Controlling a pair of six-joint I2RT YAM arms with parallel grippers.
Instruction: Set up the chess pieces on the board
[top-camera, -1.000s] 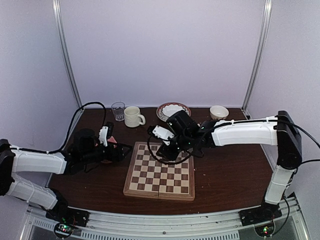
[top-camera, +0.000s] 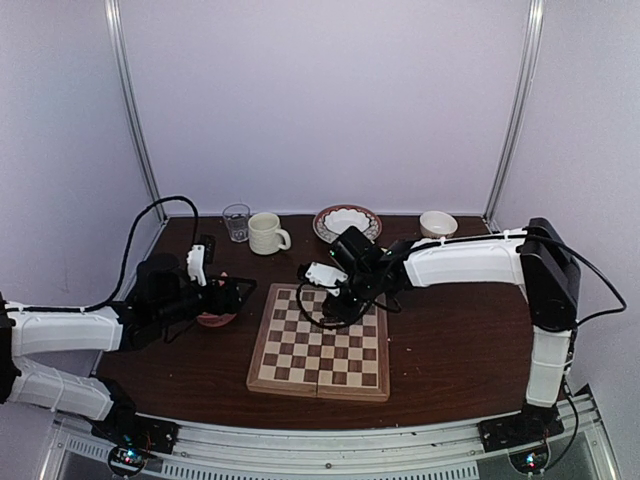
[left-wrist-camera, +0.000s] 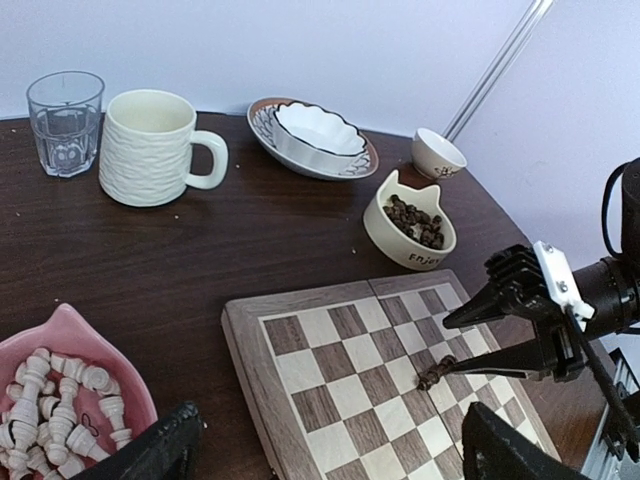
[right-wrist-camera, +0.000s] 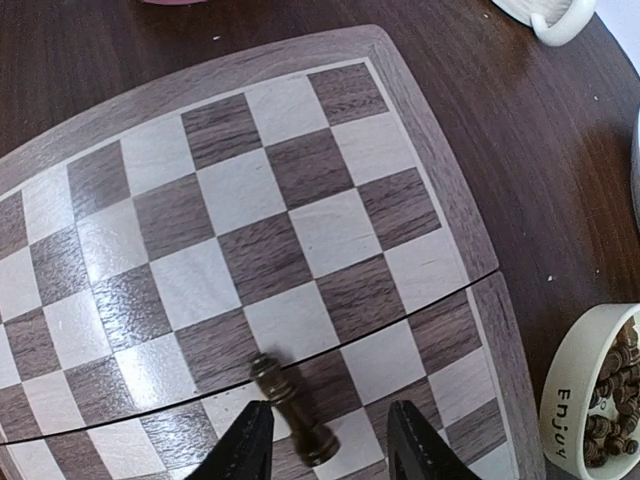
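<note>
A dark chess piece (right-wrist-camera: 293, 410) lies on its side across the fold line of the chessboard (left-wrist-camera: 270, 310), the only piece on it. My right gripper hangs over the board with its fingers apart and nothing held; in its wrist view the piece shows in the gap, nearer the left finger. From the left wrist view, one right fingertip looks close to the piece (left-wrist-camera: 436, 373); touching or not, I cannot tell. My left gripper is open and empty, left of the board. White pieces fill the pink bowl (left-wrist-camera: 140, 385); dark pieces fill the cat-eared bowl (left-wrist-camera: 383, 232).
Along the back stand a glass (top-camera: 236, 222), a white mug (top-camera: 266, 236), a patterned plate (top-camera: 324, 231) with a white dish on it, and a small white bowl (top-camera: 438, 224). Bare table (top-camera: 450, 350) stretches right of the board.
My right gripper came down near the piece. The piece still lies flat. The left arm has shifted slightly.
</note>
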